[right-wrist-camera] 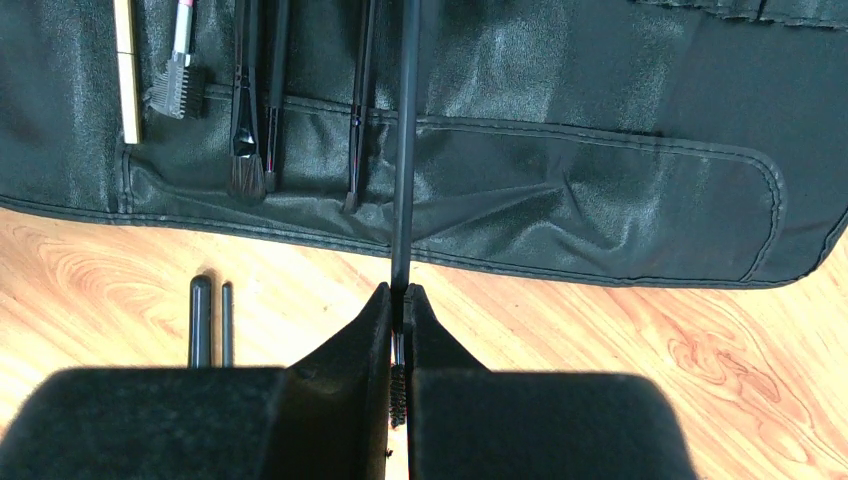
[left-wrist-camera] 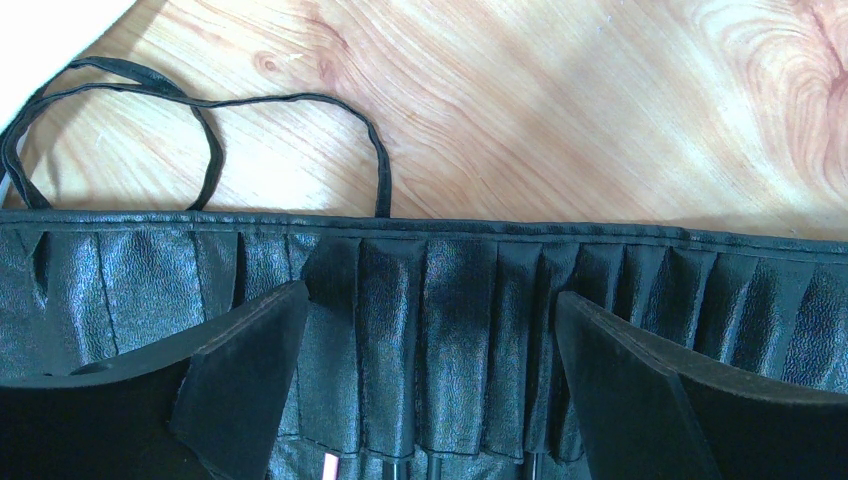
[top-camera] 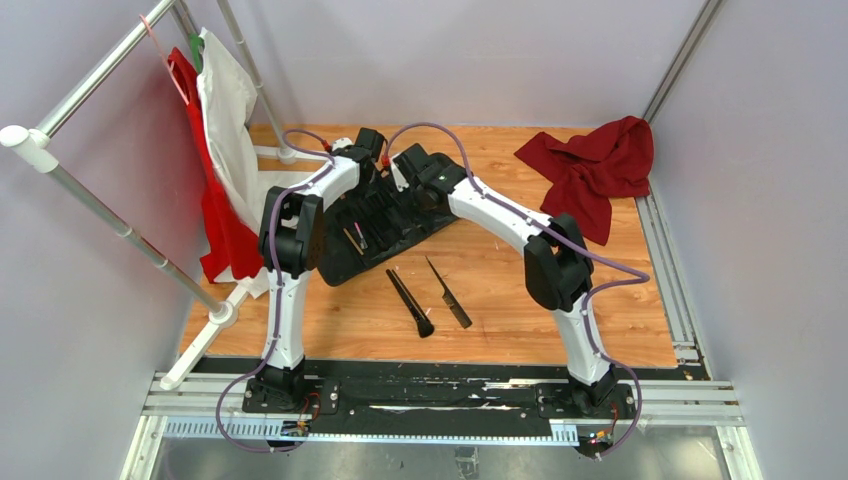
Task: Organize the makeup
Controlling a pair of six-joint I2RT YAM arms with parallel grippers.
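A black brush roll [top-camera: 345,262] lies unrolled under both arms, partly hidden by them. In the left wrist view its pocket row [left-wrist-camera: 455,350] runs across, and my left gripper is open above it, fingers wide apart. My right gripper is shut on a thin black brush [right-wrist-camera: 405,150], whose handle extends over the roll; a small bristly end shows between the fingers. The handle's far tip is out of that view. Other tools lie in the roll, among them a gold-coloured stick [right-wrist-camera: 127,80], a pink-handled comb brush [right-wrist-camera: 178,85] and a flat brush [right-wrist-camera: 246,120].
On the bare wood in front lie dark brushes [top-camera: 408,300] and a black comb [top-camera: 455,308]. A dark red cloth [top-camera: 595,170] is at the back right. The clothes rack [top-camera: 150,255] stands close on the left arm's side.
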